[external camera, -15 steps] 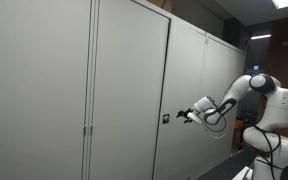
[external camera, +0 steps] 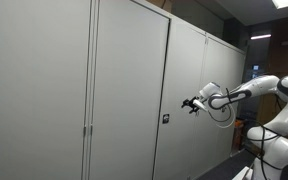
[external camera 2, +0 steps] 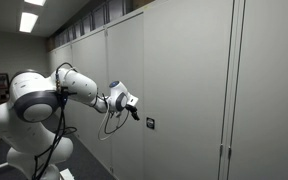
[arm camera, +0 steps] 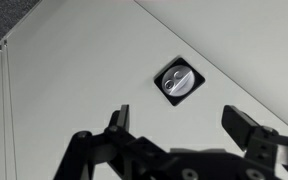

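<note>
A small black square fitting with a round silver latch (arm camera: 177,81) is set in the grey cabinet door (arm camera: 104,85); in the wrist view it lies ahead of my fingers, above the middle. The same latch (external camera: 165,118) shows as a dark square near a door seam in exterior view 1, and the latch (external camera 2: 150,123) sits right of my hand in exterior view 2. My gripper is open, its two black fingers wide apart with nothing between them. In exterior view 1, the gripper (external camera: 191,105) hangs to the right of the latch, apart from it.
A row of tall flat cabinet doors (external camera: 44,90) fills the wall in front of the arm. Vertical seams and a slim handle (external camera: 85,130) break the surface. A cable loops below my wrist. Dark floor (external camera 2: 84,165) runs along the cabinet's foot.
Over the last second my hand has risen slightly in exterior view 1, and the arm's upper links have shifted. The latch and doors look unchanged.
</note>
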